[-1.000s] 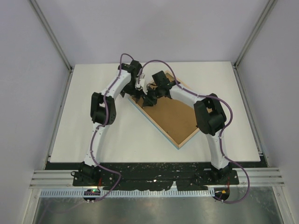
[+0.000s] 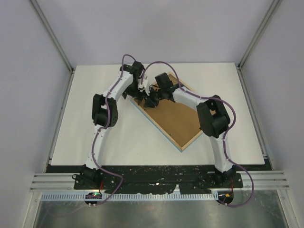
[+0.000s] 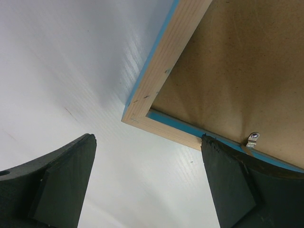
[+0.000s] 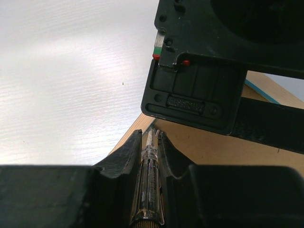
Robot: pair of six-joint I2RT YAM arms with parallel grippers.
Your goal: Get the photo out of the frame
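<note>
The picture frame (image 2: pixel 164 130) lies back-up on the white table, its brown backing board (image 2: pixel 178 116) facing upward inside the wooden rim. In the left wrist view one frame corner (image 3: pixel 135 114) shows, with a small metal clip (image 3: pixel 253 137) screwed at the board's edge. My left gripper is open above that corner, nothing between its fingers; the right finger (image 3: pixel 225 175) overlaps the rim in view. My right gripper is shut on a slim tool with a clear shaft or handle (image 4: pixel 149 156), perhaps a screwdriver. Its tip points toward the rim's inner edge. The photo is hidden.
Both arms reach over the frame's left part, their grippers close side by side; the left gripper's dark body (image 4: pixel 194 95) crosses the right wrist view. Bare white table (image 2: pixel 80 123) lies to the left and in front of the frame.
My right gripper has shifted very slightly to the left and toward the back in the top view. The left arm and the frame look unmoved.
</note>
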